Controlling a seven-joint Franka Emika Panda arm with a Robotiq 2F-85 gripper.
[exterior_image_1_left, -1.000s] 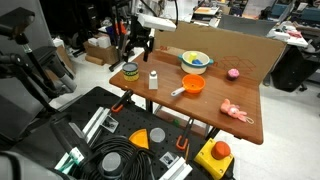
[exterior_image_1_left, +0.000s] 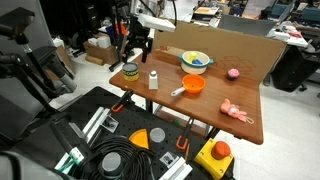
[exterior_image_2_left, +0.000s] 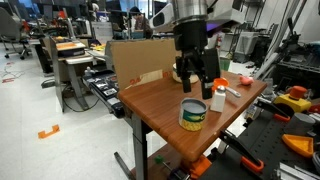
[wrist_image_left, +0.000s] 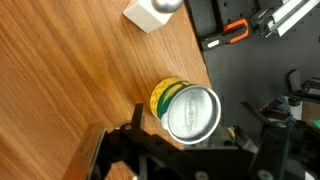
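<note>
A can with a pale lid and a green-yellow label (exterior_image_2_left: 193, 115) stands upright at the table's near corner. Seen from above in the wrist view, the lid of the can (wrist_image_left: 192, 113) lies ahead of my gripper, roughly between its two spread dark fingers. In the second exterior view my gripper (exterior_image_2_left: 197, 78) hangs above the table, open and empty, with clear space between it and the can. A white bottle (exterior_image_1_left: 153, 82) is upright beside the can.
On the wooden table (exterior_image_1_left: 228, 90) are an orange bowl (exterior_image_1_left: 194, 84), a white-handled utensil (exterior_image_1_left: 178, 92), a larger bowl with yellow and blue contents (exterior_image_1_left: 196, 61), a pink toy (exterior_image_1_left: 235, 111) and a round reddish item (exterior_image_1_left: 233, 73). Cables (exterior_image_1_left: 112, 158) and tools fill the dark surface in front.
</note>
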